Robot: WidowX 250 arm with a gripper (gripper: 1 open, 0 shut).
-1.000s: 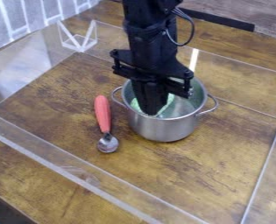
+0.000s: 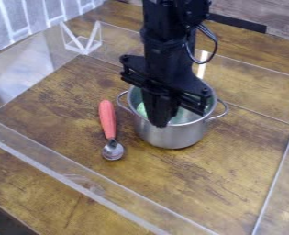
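The black gripper [image 2: 159,115] hangs over the front left part of a steel pot [image 2: 173,136] with two wire handles, its tips low at the pot's opening. It looks shut, though its tips are dark and hard to make out, and I see nothing held. A green item [image 2: 140,107] in the pot is mostly hidden behind the gripper. Left of the pot, a spoon with a red handle [image 2: 106,117] lies on the wooden table, its metal head toward the front.
Clear plastic edges [image 2: 37,154] run along the left and front of the wooden surface [image 2: 208,193]. A clear plastic piece [image 2: 83,41] stands at the back left. The front right and left middle are mostly bare.
The gripper has moved slightly, its body coming toward the front and to the right over the pot, so less of the green item shows. The pot and spoon look unmoved.
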